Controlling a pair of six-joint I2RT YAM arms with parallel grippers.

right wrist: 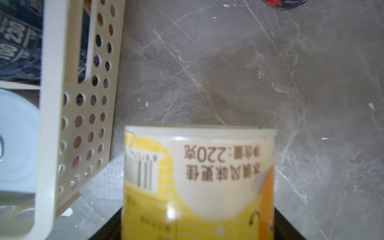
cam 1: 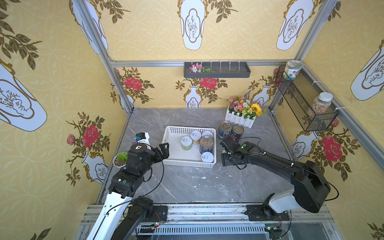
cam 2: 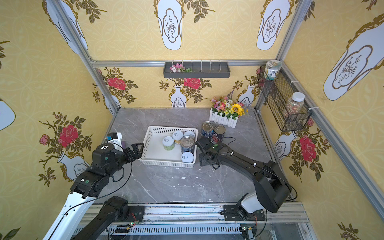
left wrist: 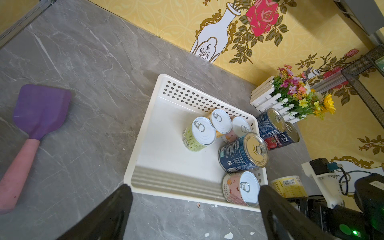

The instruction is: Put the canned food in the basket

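Note:
A white basket [cam 1: 184, 162] stands mid-table with several cans in it: a green-label can [left wrist: 198, 134], a large blue can [left wrist: 242, 154] and a pink one [left wrist: 240, 188] among them. Just outside its right side is a yellow can [right wrist: 198, 200], between the fingers of my right gripper; whether they press on it cannot be told. Behind that arm two dark cans [cam 1: 224, 130] stand by the basket's back right corner. My left gripper is open and empty above the basket's left side.
A flower box [cam 1: 240, 118] sits behind the dark cans. To the left of the basket lies a purple spatula [left wrist: 42, 108]. A potted plant [cam 1: 120, 160] is at the left edge. Bare table extends in front of the basket.

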